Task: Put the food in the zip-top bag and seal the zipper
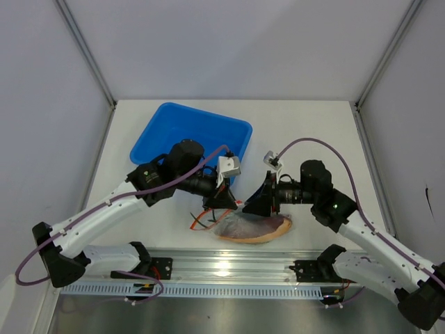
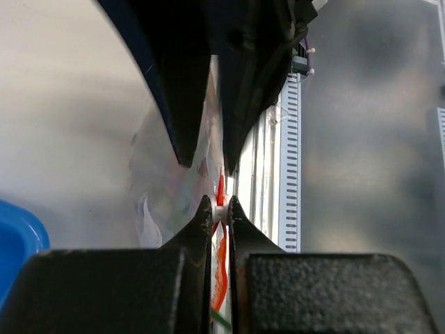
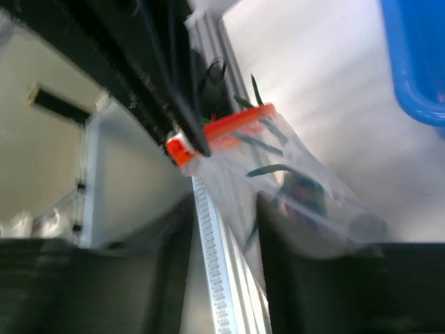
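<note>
A clear bag (image 1: 254,229) with an orange zipper rim lies at the table's front, food and green strips showing inside it in the right wrist view. My left gripper is shut on the orange zipper (image 3: 229,125) at the bag's top. My right gripper (image 1: 261,205) is just right of the left one, over the bag; in the left wrist view its dark fingers (image 2: 182,111) stand apart close above the held zipper. In the right wrist view its fingertips are blurred and part open near the bag's clear film.
A blue bin (image 1: 188,129) stands at the back left. The table (image 1: 313,132) is clear at the back right. Metal rails (image 1: 222,271) run along the front edge.
</note>
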